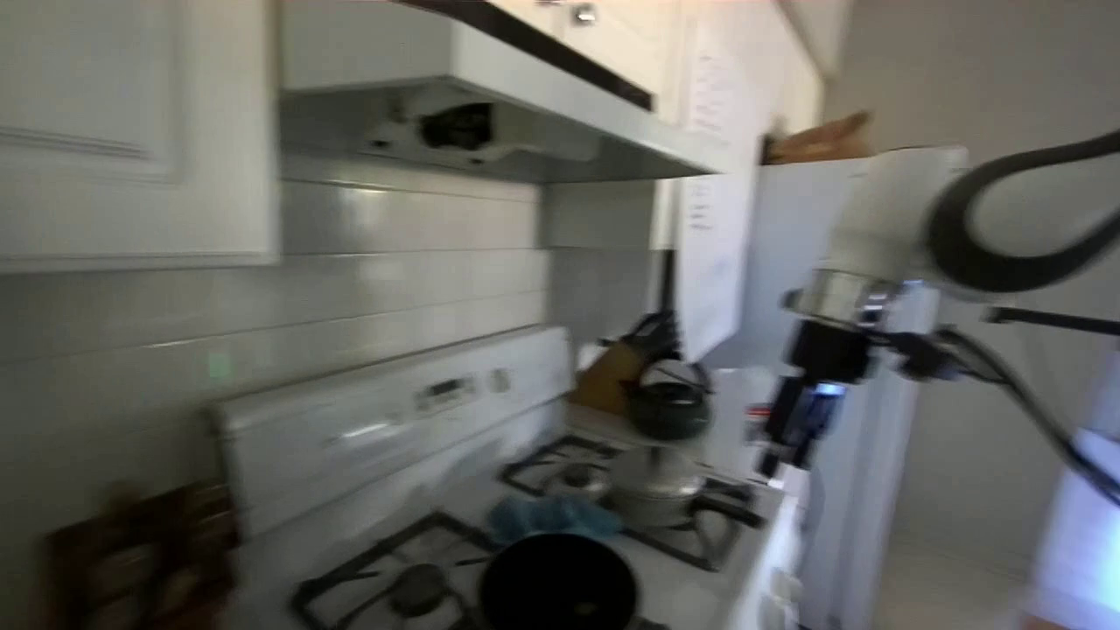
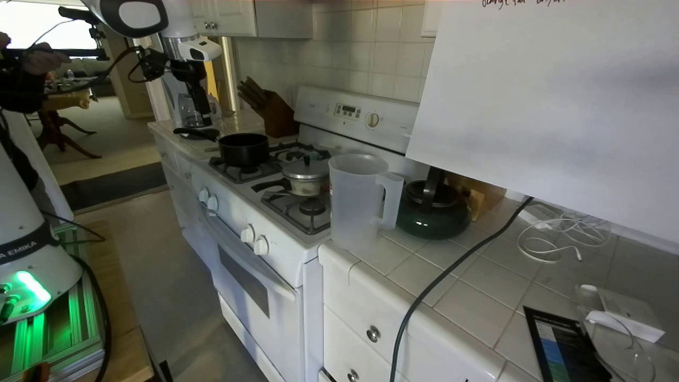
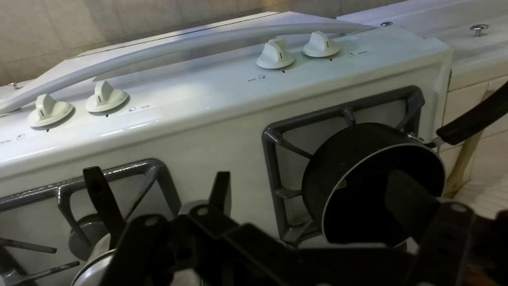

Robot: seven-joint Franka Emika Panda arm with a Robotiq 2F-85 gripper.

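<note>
My gripper hangs over the stove with its two black fingers spread wide, and nothing shows between them. In the wrist view its right finger [image 3: 407, 193] overlaps the black pan [image 3: 366, 138], whose handle points right. A lidded silver pot [image 3: 93, 274] is partly cut off at lower left. Exterior view 1 is blurred; there the gripper [image 1: 787, 462] appears right of the silver pot [image 1: 656, 488]. A blue cloth [image 1: 553, 516] lies behind the black pan [image 1: 556, 588]. Exterior view 2 shows the gripper [image 2: 205, 118] high at the left, above the pan's handle.
A translucent pitcher [image 2: 356, 200] and green kettle [image 2: 439, 213] stand on the counter beside the stove. A black cable [image 2: 445, 270] crosses the counter edge. The knife block [image 2: 280, 114] stands beyond the stove. Overhead is the range hood [image 1: 588, 89]. Knobs [image 3: 276, 55] line the stove front.
</note>
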